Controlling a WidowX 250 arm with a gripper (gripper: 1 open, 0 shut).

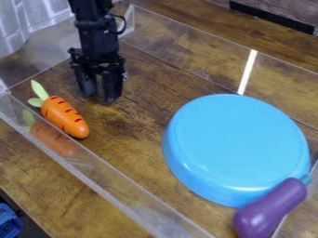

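The black gripper [99,77] hangs low over the wooden floor at the upper left of the camera view, behind the orange toy carrot [62,115]; whether it is open or shut is hard to make out. The carrot lies on the floor with its green top toward the back left. A large blue round plastic piece [230,144] lies on the right, and a purple toy eggplant [269,211] sits at its lower right edge.
Clear plastic walls border the wooden work area, with a white strip [246,72] at the back right. The middle of the floor is free. A blue object [6,221] shows at the lower left corner.
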